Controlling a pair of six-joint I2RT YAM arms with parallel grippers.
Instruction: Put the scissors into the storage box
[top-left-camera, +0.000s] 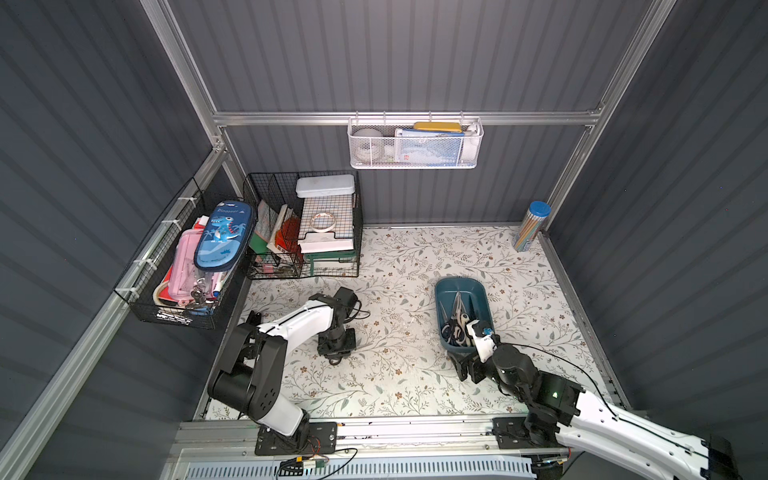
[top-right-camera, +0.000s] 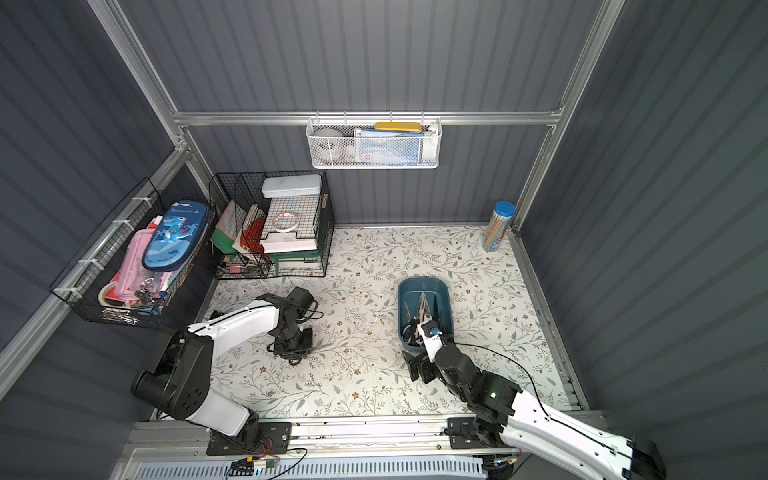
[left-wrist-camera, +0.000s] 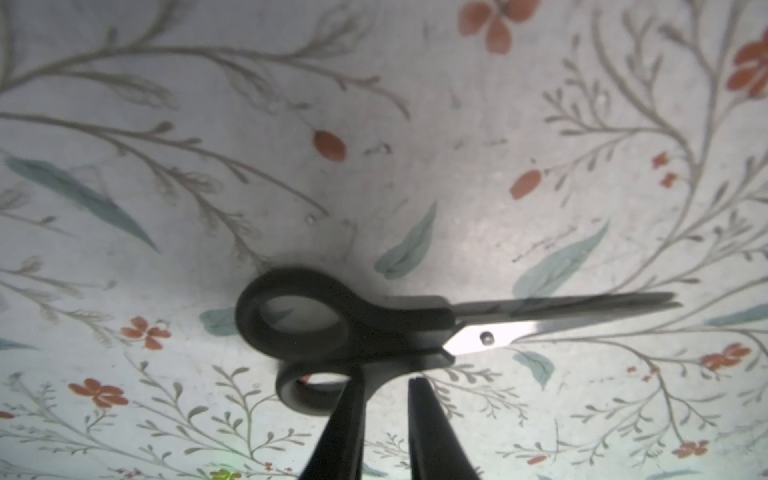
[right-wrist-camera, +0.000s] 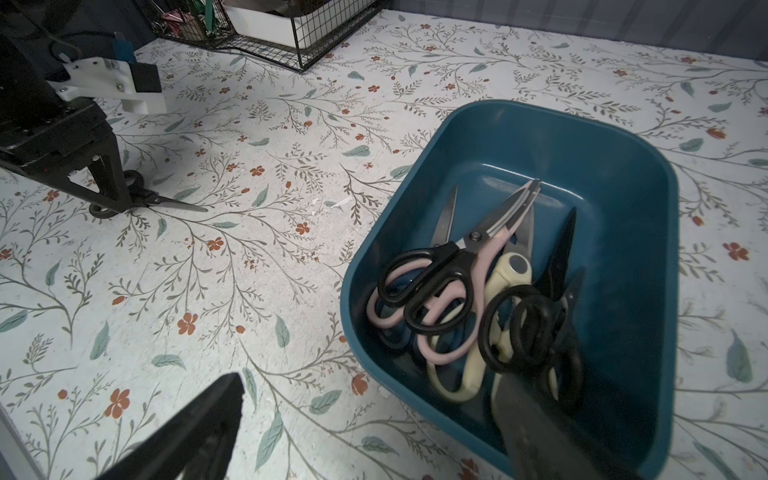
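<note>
Black-handled scissors (left-wrist-camera: 296, 276) lie flat on the floral mat, blades pointing right in the left wrist view. My left gripper is low over the handles, part open, a narrow gap between its fingers, one finger overlapping the lower loop; whether it touches is unclear. In the top views the left arm's wrist largely hides the scissors. The blue storage box (right-wrist-camera: 624, 144) holds several scissors with black, pink and cream handles. My right gripper stands open at the box's near side, with one blurred finger over its rim.
Black wire baskets (top-left-camera: 328, 257) with stationery stand at the back left and along the left wall. A white basket (top-left-camera: 414, 160) hangs on the back wall. A canister (top-left-camera: 530, 225) stands at the back right. The mat between the left arm and the box is clear.
</note>
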